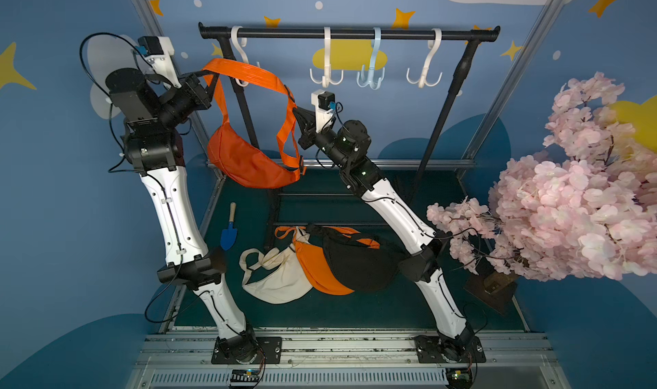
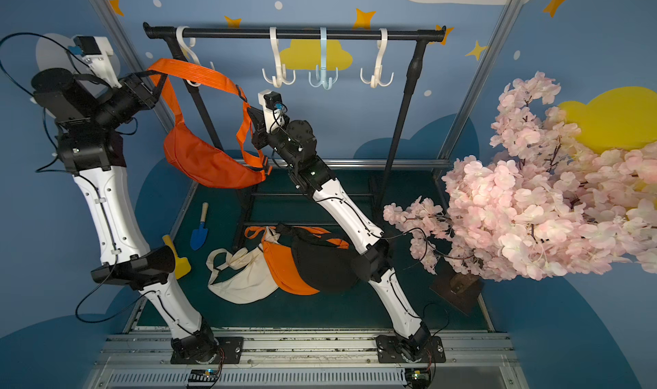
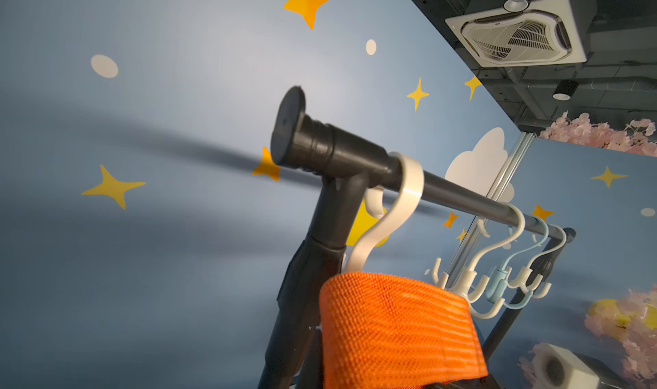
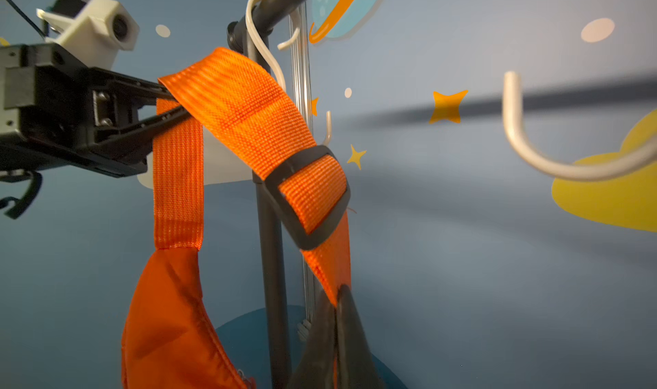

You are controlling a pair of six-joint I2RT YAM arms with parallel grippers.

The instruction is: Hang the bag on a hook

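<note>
An orange bag (image 1: 253, 163) hangs from its strap between both grippers. My left gripper (image 1: 209, 81) is shut on the strap at its upper left, near the leftmost white hook (image 2: 184, 47); in the left wrist view the strap (image 3: 400, 327) appears just below that hook. My right gripper is shut on the strap's other side, below a black buckle (image 4: 308, 235). Whether the strap touches the hook is hard to tell.
More hooks (image 1: 327, 60) hang along the black rail (image 1: 287, 33). Several bags (image 1: 356, 266) lie on the green floor below. Pink blossom branches (image 1: 568, 204) fill the right side.
</note>
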